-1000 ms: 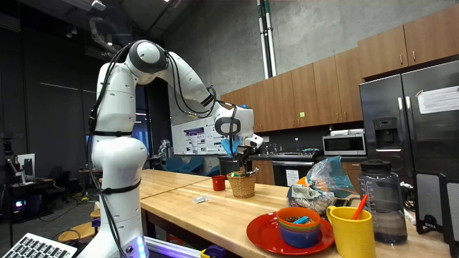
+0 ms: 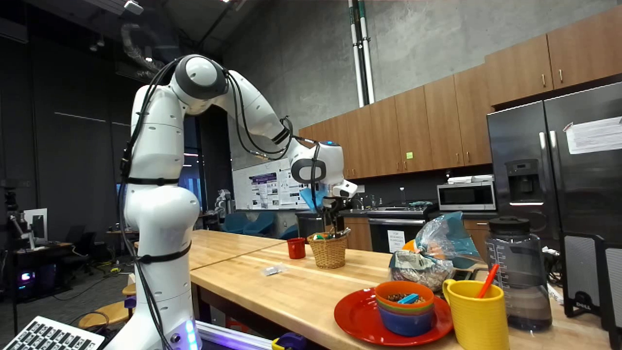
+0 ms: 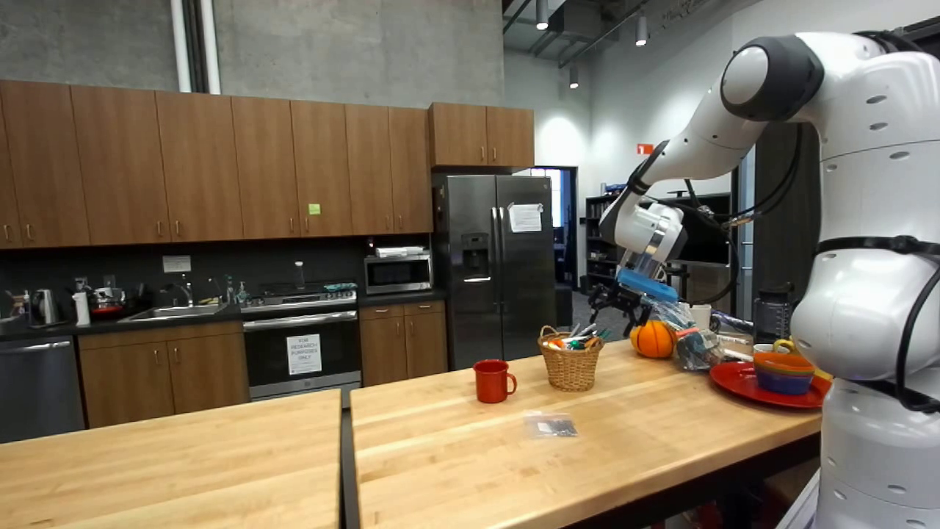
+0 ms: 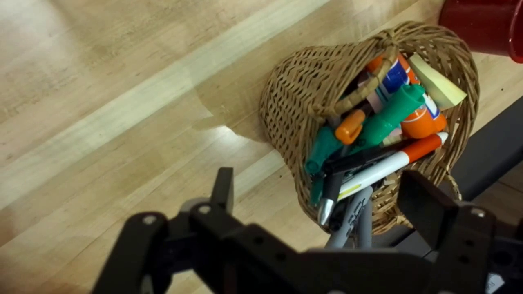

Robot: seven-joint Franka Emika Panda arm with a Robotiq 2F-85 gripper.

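Note:
In the wrist view, a wicker basket (image 4: pixel 304 93) holds several pens and markers, among them a green marker (image 4: pixel 387 120) and a white pen with an orange end (image 4: pixel 375 171). My gripper is open, one dark finger (image 4: pixel 223 188) over bare table and the other (image 4: pixel 424 208) over the basket's edge. Nothing shows gripped between them. Grey markers (image 4: pixel 352 220) lean out over the rim, partly hidden by the gripper body. From exterior view 1, the gripper (image 2: pixel 333 220) points down just above the basket (image 2: pixel 329 253).
A red mug (image 3: pixel 491 380) stands beside the basket, and a small clear packet (image 3: pixel 552 427) lies in front. Farther along are an orange pumpkin (image 3: pixel 653 339), a plastic bag (image 2: pixel 428 256), a red plate (image 2: pixel 355 318) with bowls, and a yellow mug (image 2: pixel 481 321). The table's front middle is clear.
The arm and basket look almost unmoved. At the gripper, the dark fingers above the basket appear slightly more spread than a second ago.

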